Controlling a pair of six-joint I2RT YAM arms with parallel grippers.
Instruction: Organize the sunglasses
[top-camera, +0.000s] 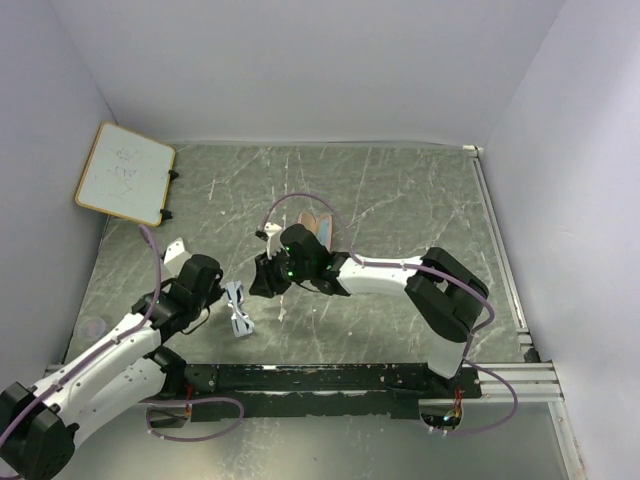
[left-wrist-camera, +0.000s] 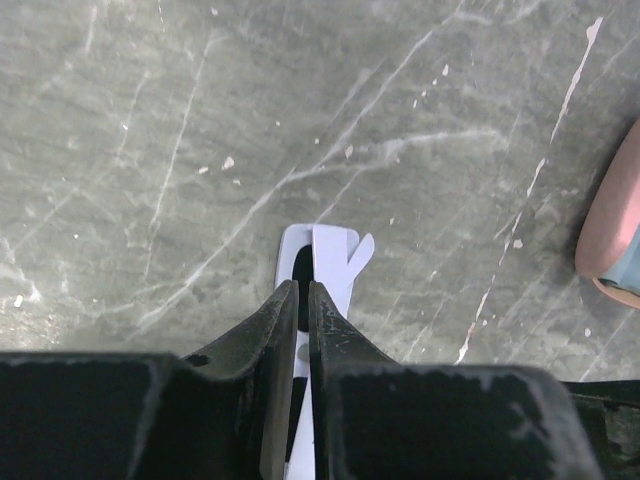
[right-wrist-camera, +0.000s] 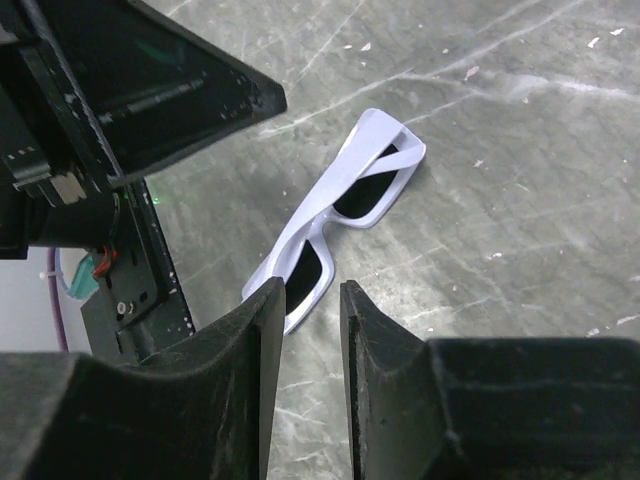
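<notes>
White-framed sunglasses (top-camera: 239, 308) with dark lenses lie on the table between the two grippers. In the right wrist view the sunglasses (right-wrist-camera: 325, 200) have their arms folded across the lenses. My left gripper is open by a narrow gap, with the far part of the sunglasses (left-wrist-camera: 330, 262) beyond its fingertips and the rest hidden by its fingers. On the other side my right gripper stands open, its tips close to one lens in that view. Neither gripper visibly touches the sunglasses. A pink case (top-camera: 308, 221) with a blue inside lies behind the right arm, partly covered.
A small whiteboard (top-camera: 127, 172) leans at the back left. A clear round object (top-camera: 92, 329) sits at the left edge. The right arm (top-camera: 370, 275) spans the table's middle; the back right (top-camera: 420, 190) is bare.
</notes>
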